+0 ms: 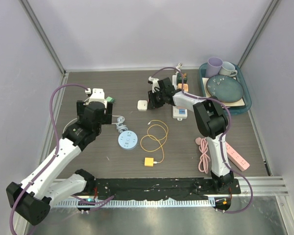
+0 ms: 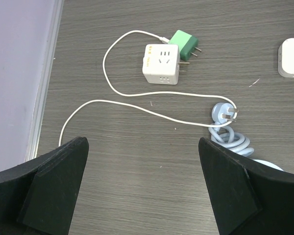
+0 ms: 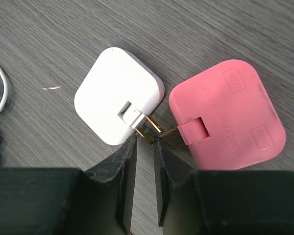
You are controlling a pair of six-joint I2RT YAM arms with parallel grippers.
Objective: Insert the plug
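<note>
In the right wrist view, a white charger (image 3: 118,95) and a pink charger (image 3: 229,115) lie side by side, metal prongs facing each other. My right gripper is narrowly open at the prongs, its fingertips close together with a gap showing between them. One prong of the white charger reaches the tips; whether it is touched I cannot tell. From above, a white power strip (image 1: 180,112) is partly covered by the right arm. My left gripper stands wide open and empty above the table, near a white cube adapter (image 2: 160,63) and a green charger (image 2: 185,44).
A grey-blue plug with coiled cord (image 1: 122,125) leads to a round light blue socket (image 1: 128,140). The yellow cable (image 1: 154,137) and yellow charger (image 1: 149,161) occupy the middle. A pink power strip (image 1: 237,156) lies right; a teal basket (image 1: 247,93) with mugs stands at back right.
</note>
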